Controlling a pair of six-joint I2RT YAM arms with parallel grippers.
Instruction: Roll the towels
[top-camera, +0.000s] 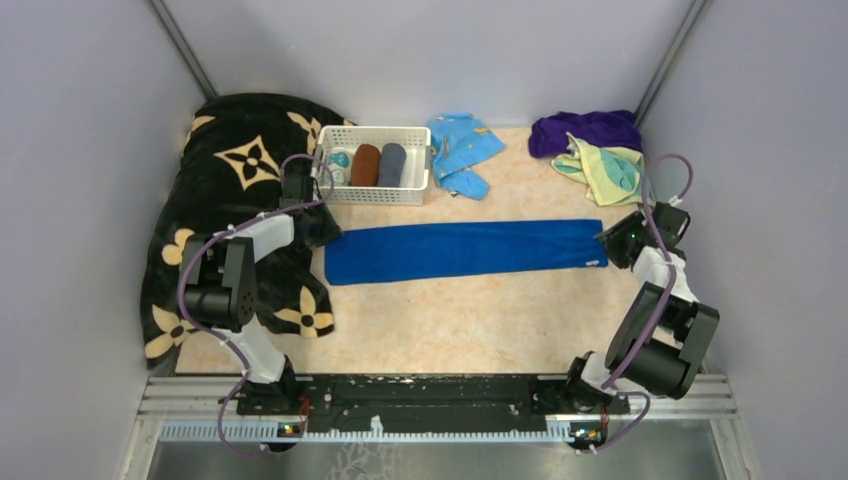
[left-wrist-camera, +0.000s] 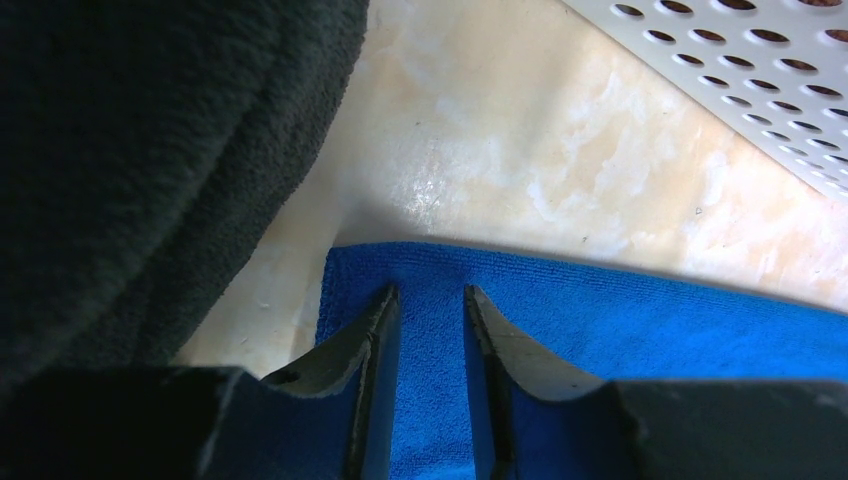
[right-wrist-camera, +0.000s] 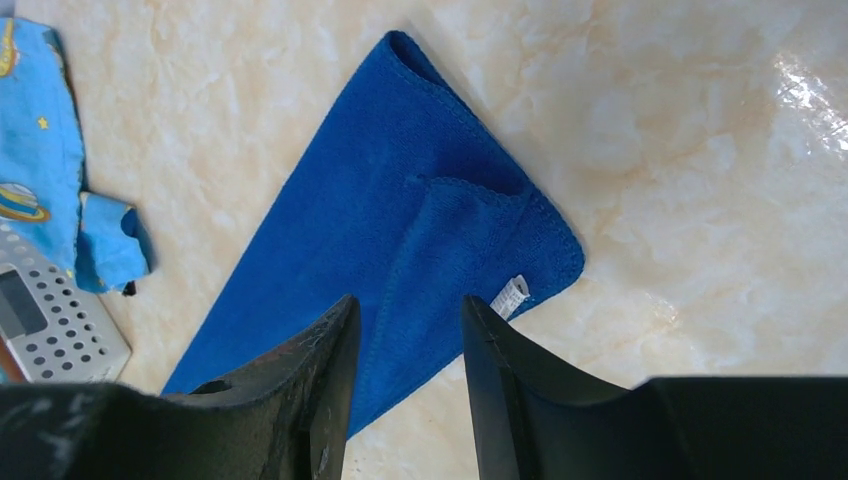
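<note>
Stretched across the table is a blue towel (top-camera: 465, 250), folded into a long narrow strip. Its right end carries a small white tag (right-wrist-camera: 510, 297) and shows a slightly raised fold. My left gripper is over the strip's far left corner, fingers part open; whether its tips touch the cloth I cannot tell. At the other end, my right gripper stands part open over the towel, nothing gripped between its fingers. Two rolled towels, one brown (top-camera: 366, 165) and one grey (top-camera: 391, 166), lie in the white basket (top-camera: 375, 197).
A black patterned blanket (top-camera: 230, 180) covers the left side, beneath my left arm. Crumpled light blue (top-camera: 462, 150), purple (top-camera: 590, 130) and yellow-green (top-camera: 605, 170) cloths lie along the back. Bare table (top-camera: 470, 325) is free in front of the strip.
</note>
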